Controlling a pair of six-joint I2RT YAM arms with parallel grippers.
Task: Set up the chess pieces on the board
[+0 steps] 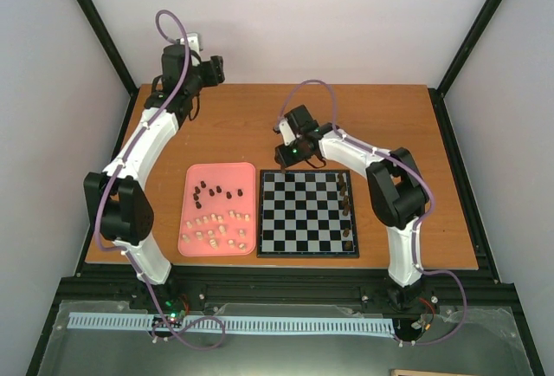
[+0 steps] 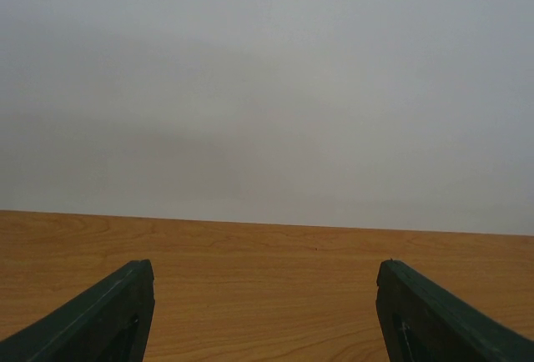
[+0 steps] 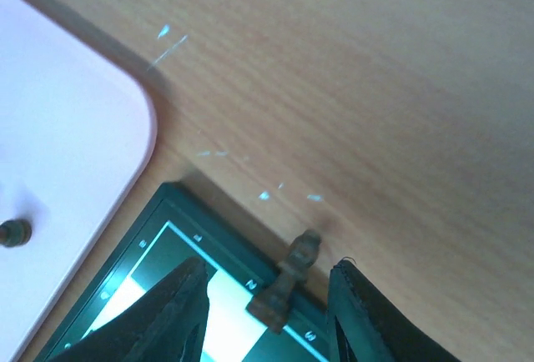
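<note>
The chessboard (image 1: 303, 211) has several dark pieces (image 1: 344, 203) along its right side. Dark and light pieces (image 1: 212, 218) stand in the pink tray (image 1: 216, 246) to its left. My left gripper (image 1: 216, 70) is raised at the back left, open, with only table and wall between its fingers. My right gripper is open over the board's far-left corner. A dark chess piece (image 3: 284, 283) is between and beyond its fingertips at the board's edge; whether it touches them I cannot tell.
The wooden table (image 1: 381, 116) is clear behind the board and tray and at the right behind my right arm. The back wall (image 1: 329, 29) borders the table. The tray's corner lies close beside the board in the right wrist view.
</note>
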